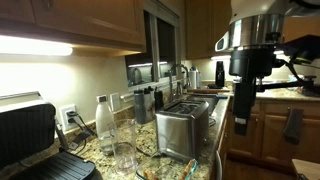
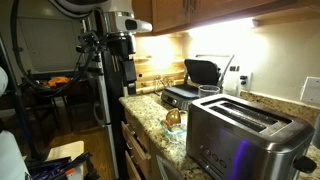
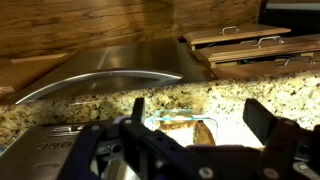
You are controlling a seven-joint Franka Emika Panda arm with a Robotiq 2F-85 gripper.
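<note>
My gripper stands open in the wrist view, its dark fingers [image 3: 262,121] wide apart, with no object held. Below and beyond it lies the counter with a pale, blue-edged item and brown wooden pieces [image 3: 203,132], partly covered by the gripper body. A silver toaster [image 3: 45,150] shows at the lower left of that view. The same toaster [image 1: 183,130] stands on the counter in exterior view 1, left of and below the raised arm. In exterior view 2 the toaster [image 2: 243,135] fills the right front, with the wooden items [image 2: 173,119] beyond it.
An open black grill [image 1: 27,135] occupies the counter's left end in exterior view 1. Near it stand a white bottle [image 1: 104,120] and a clear glass container [image 1: 126,152]. Cabinets [image 1: 90,18] overhang the counter. Open floor space lies in front of the drawers.
</note>
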